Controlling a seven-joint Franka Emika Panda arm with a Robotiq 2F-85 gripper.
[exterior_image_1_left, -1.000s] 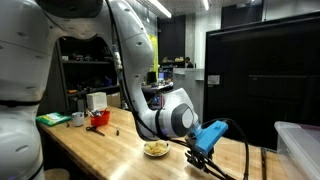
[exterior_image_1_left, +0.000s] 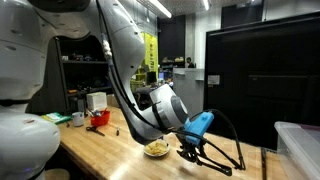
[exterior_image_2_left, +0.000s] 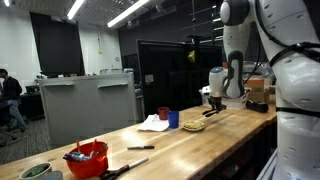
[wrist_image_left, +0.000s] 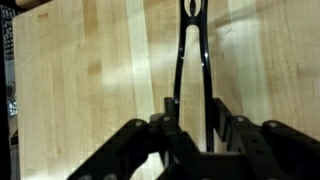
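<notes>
My gripper is shut on a black two-armed utensil (wrist_image_left: 207, 75) that looks like tongs. In the wrist view its two slim arms reach up from the fingers and join near the top edge. In exterior view 1 the gripper (exterior_image_1_left: 190, 150) hangs low over the right part of the wooden table, its fingers partly lost against the dark utensil. A plate (exterior_image_1_left: 157, 149) with yellowish food lies to the left of the gripper. Exterior view 2 shows that plate (exterior_image_2_left: 194, 127) on the near side of the gripper.
A red container (exterior_image_2_left: 88, 160) with utensils stands at the table's far end from the arm, near some dark-handled tools (exterior_image_2_left: 125, 168). A blue cup (exterior_image_2_left: 173, 119) and white cloth (exterior_image_2_left: 153, 124) are beyond the plate. A clear bin (exterior_image_1_left: 298, 148) stands at right.
In exterior view 1, my gripper has moved left and somewhat up, carrying the black utensil closer to the plate. The plate appears unmoved.
</notes>
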